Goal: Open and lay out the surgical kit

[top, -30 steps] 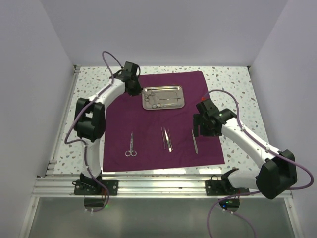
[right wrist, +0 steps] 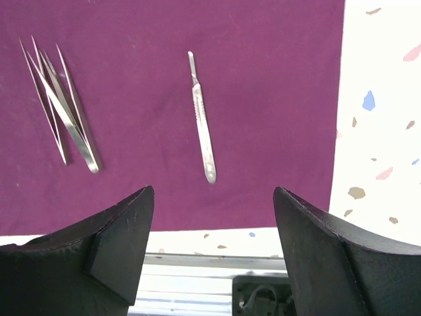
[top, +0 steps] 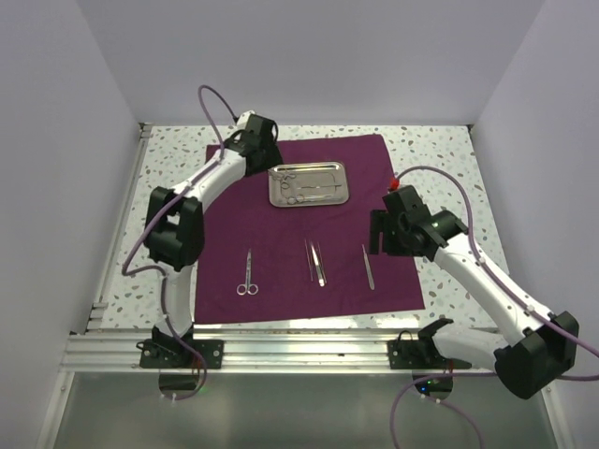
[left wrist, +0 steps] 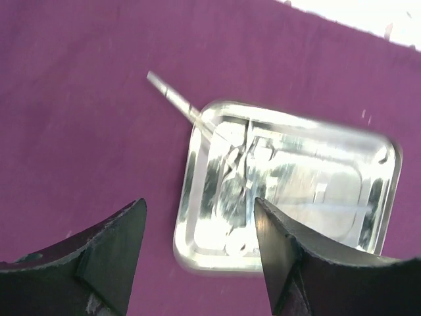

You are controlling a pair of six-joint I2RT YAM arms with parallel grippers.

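The silver tray (top: 308, 203) lies on the purple cloth (top: 253, 220) at the back. Inside it are ring-handled instruments (top: 296, 198) and a thin one (top: 321, 186). One slim instrument (left wrist: 172, 97) lies across the tray's rim at a corner, its end jutting out over the cloth. My left gripper is open above the tray's left side, nothing between its fingers. Over the right of the cloth, my right gripper stands open and empty; a scalpel (right wrist: 203, 128) lies below it on the cloth.
Scissors (top: 248, 275) lie at the cloth's front left. Several tweezers (top: 316, 265) lie side by side, close together, at the front middle. The cloth between tray and tweezers is clear. Speckled table (top: 435, 150) borders the cloth.
My left gripper moved a little rightward, to over the tray's left corner. The right gripper shifted a little right. The laid-out instruments stayed put.
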